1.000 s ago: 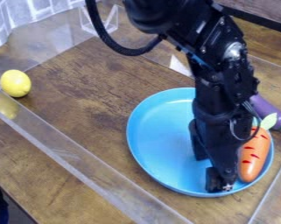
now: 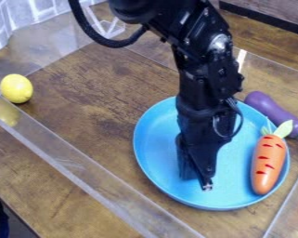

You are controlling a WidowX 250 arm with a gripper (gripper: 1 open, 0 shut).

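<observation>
The black gripper (image 2: 203, 163) is low over the blue plate (image 2: 160, 153), left of an orange toy carrot (image 2: 269, 165) that lies on the plate's right side. Its fingertips reach down to the plate's middle; how far apart they are, and whether anything is between them, is hard to see in the dark shape.
A purple toy eggplant (image 2: 265, 109) lies behind the plate at the right. A yellow lemon (image 2: 16, 88) sits at the far left by a clear plastic wall. The wooden surface (image 2: 83, 102) between them is bare.
The gripper has moved leftward across the plate, away from the carrot, so more of the carrot and eggplant shows.
</observation>
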